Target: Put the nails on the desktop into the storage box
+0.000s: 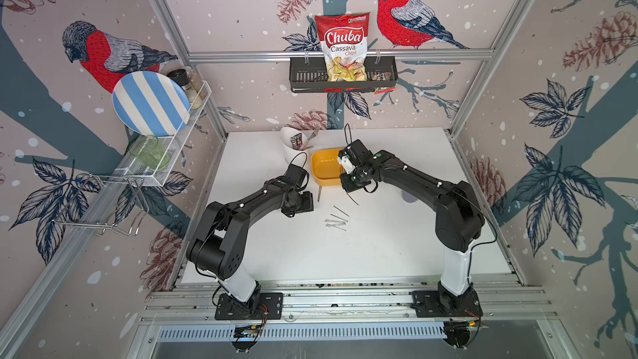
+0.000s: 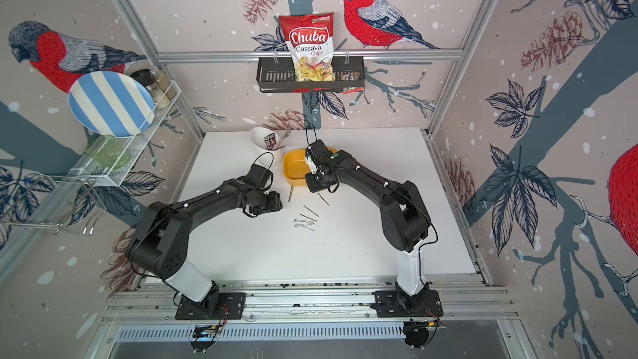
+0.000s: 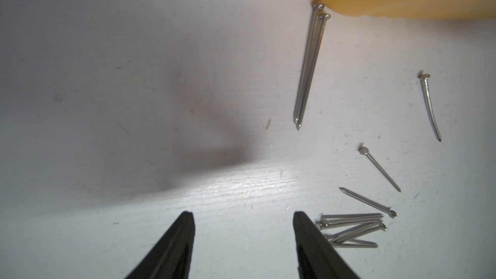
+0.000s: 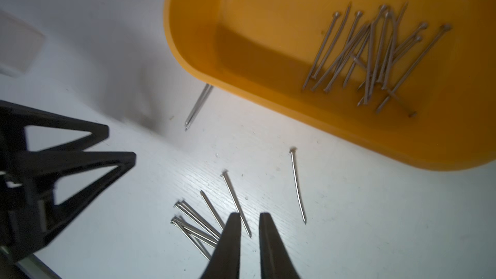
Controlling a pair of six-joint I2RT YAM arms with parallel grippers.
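Note:
The orange storage box [image 4: 330, 124] stands at the back middle of the white desktop with several nails lying in it. Two nails side by side [image 3: 310, 67] lie with their heads against its front wall. A bent nail [image 4: 297, 188] lies alone on the desk, and two single nails [image 3: 381, 170] lie nearer a small heap of nails [image 3: 351, 231]. My right gripper is slightly open above the desk, with a narrow gap and no nail visibly gripped; one nail's tip shows below the gap. My left gripper hangs wide open and empty, left of the heap.
A white container [image 1: 291, 143] with items in it stands left of the box. At far left, a wire shelf [image 1: 156, 166] bears a striped plate. The desk's front part and right side are largely bare.

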